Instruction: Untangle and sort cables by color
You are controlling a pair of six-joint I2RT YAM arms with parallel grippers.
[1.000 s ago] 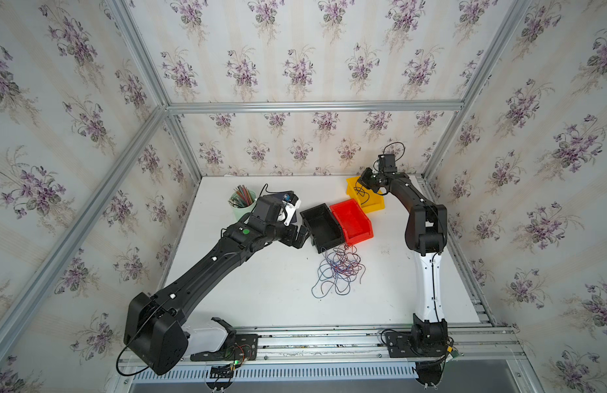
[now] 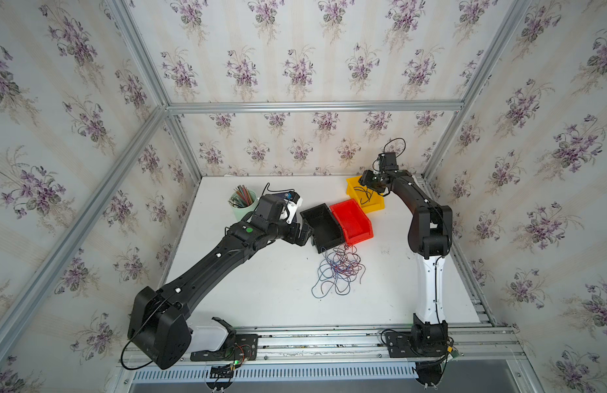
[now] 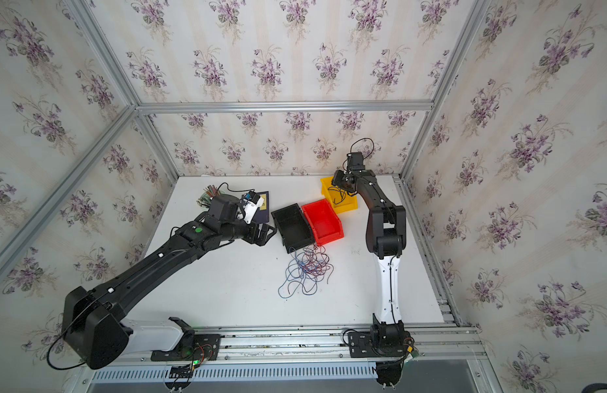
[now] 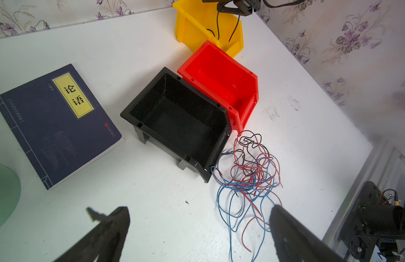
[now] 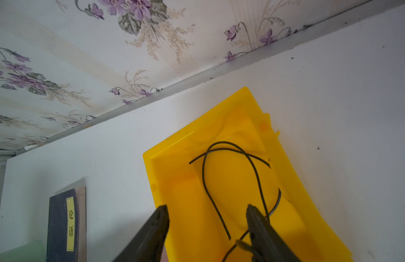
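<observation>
A tangle of red, blue and black cables [image 4: 250, 183] lies on the table in front of the black bin [image 4: 176, 122] and the red bin [image 4: 220, 78]. Black cables [image 5: 259, 176] lie loosely looped inside the yellow bin [image 5: 198, 131]. My right gripper is over the yellow bin, its fingers apart, with black cable visible beneath and between them. My left gripper stands open, left of the black bin in the top views, with nothing between its fingers.
A dark blue book [image 4: 45, 131] lies left of the black bin, beside a pale green cup [image 2: 241, 206] of thin items. The table's near part and the area right of the cable tangle are clear.
My right arm has shifted slightly over the yellow bin. My left arm has moved very slightly.
</observation>
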